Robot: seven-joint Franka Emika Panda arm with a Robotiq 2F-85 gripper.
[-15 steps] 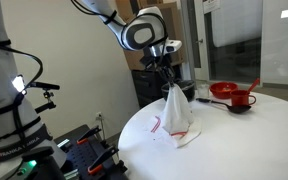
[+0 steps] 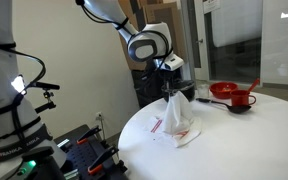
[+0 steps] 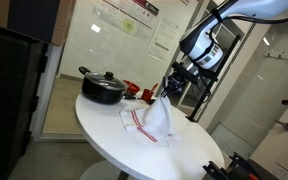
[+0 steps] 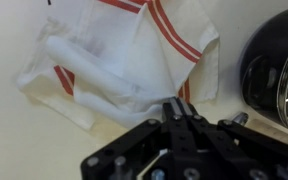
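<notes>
A white towel with red stripes (image 2: 176,118) lies partly spread on the white table, with a raised fold peaking near the fingertips. My gripper (image 3: 164,95) is shut at the top of that fold. In the wrist view, the towel (image 4: 134,70) gathers up to the gripper, its white folds pinched at the fingertips. The lower part of the cloth still rests on the tabletop, red stripes showing.
A black lidded pot (image 3: 102,88) stands close by the towel; its dark side (image 4: 274,65) is near my gripper. A red bowl (image 2: 224,90), a red mug (image 2: 242,99) and a black utensil (image 2: 238,108) sit farther back. The front of the table (image 2: 209,150) is clear.
My arm and gripper have come down somewhat, and the towel's raised peak is lower with them. The cloth's lower part stays on the table.
</notes>
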